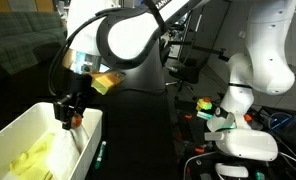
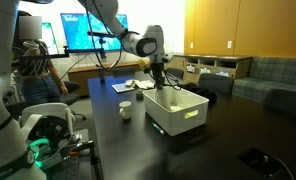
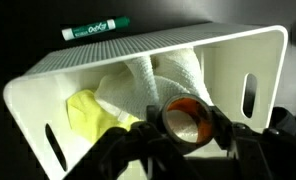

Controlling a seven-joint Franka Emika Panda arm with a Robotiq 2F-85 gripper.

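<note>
Inside the far end of a white box (image 1: 90,142), my gripper is shut on an orange round object (image 3: 186,122) with an open-looking ring top. From it a white cloth (image 3: 153,84) spreads down into the box, crumpled. Exterior view 1 shows the orange object (image 1: 76,121) between the fingers, just above the cloth (image 1: 63,153). How the cloth is joined to the orange object cannot be seen. A yellow cloth (image 3: 91,115) lies beside the white one on the box floor. In exterior view 2 the arm reaches down over the box (image 2: 183,120).
A green marker (image 3: 95,28) lies on the dark table outside the box wall. Farther off are a tablet (image 1: 96,69) and a white mug (image 2: 125,110). Coloured blocks (image 1: 203,105) sit near another robot arm (image 1: 258,75). Open table surrounds the box's near side.
</note>
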